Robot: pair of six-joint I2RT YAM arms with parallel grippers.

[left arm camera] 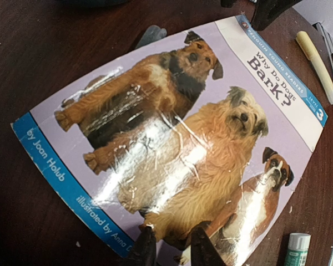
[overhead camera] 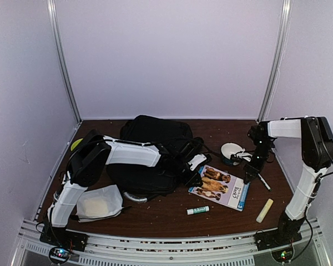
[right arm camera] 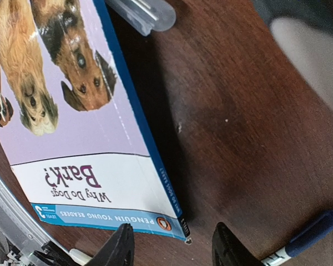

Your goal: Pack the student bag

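Observation:
The purple dog book (overhead camera: pixel 221 187) lies tilted, its author-name end raised off the dark table, cover up. My left gripper is over its blue author-name end, the fingers a little apart; whether they touch the cover cannot be told. At the title end, my right gripper is open, and the spine corner of the book (right arm camera: pixel 94 180) shows between and just ahead of its fingertips. The black bag (overhead camera: pixel 155 130) lies behind and under the left arm, which hides part of it. A glue stick (overhead camera: pixel 198 210) rests in front of the book.
A pale yellow marker (overhead camera: pixel 265 210) lies front right, and a white pen (overhead camera: pixel 264 182) lies beside the right gripper. Behind the book stands a white-topped round container (overhead camera: pixel 232 149). A translucent pouch (overhead camera: pixel 99 203) occupies the front left. Bare table surrounds the glue stick.

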